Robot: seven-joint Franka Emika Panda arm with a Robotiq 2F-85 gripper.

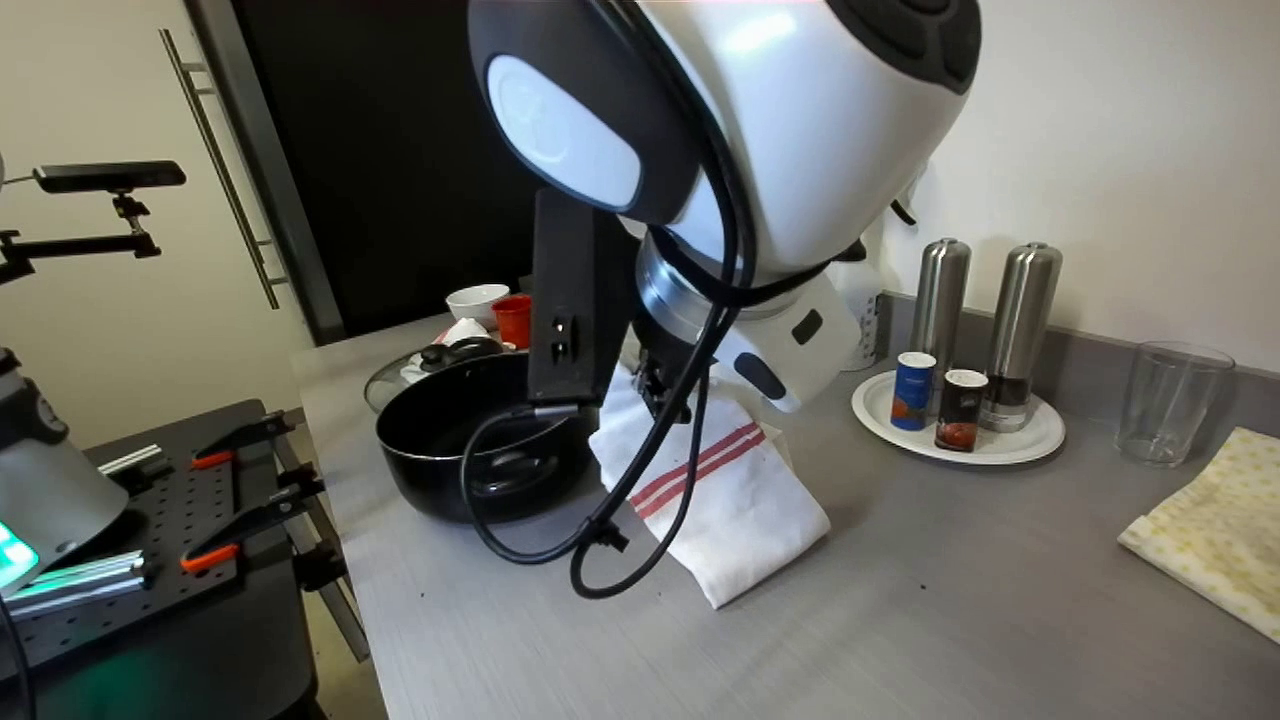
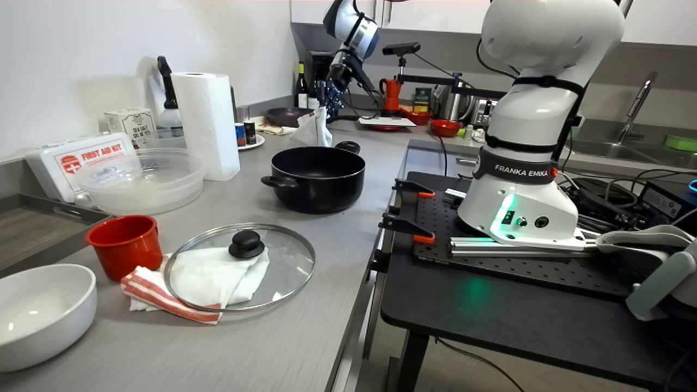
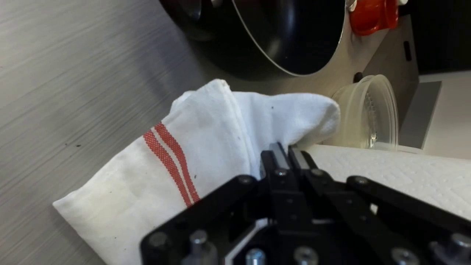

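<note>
A white towel with red stripes [image 1: 732, 492] hangs from my gripper, its lower part near or on the counter beside the pot. In the wrist view my gripper is shut on the towel [image 3: 212, 132], which bunches just ahead of the fingertips. The black pot [image 1: 480, 426] stands immediately left of the towel in exterior view 1, and its open top [image 3: 291, 35] shows at the upper middle of the wrist view. From exterior view 2, the towel [image 2: 313, 129] appears behind the pot [image 2: 318, 177]; the arm hides much of the fingers in exterior view 1.
A white plate [image 1: 1029, 446] with grinders and small shakers sits to the right, near a clear glass [image 1: 1170, 402]. A glass lid [image 2: 287, 274] lies partly over another towel, near a red mug [image 2: 127, 245]. A paper towel roll [image 2: 207, 124] stands by the wall.
</note>
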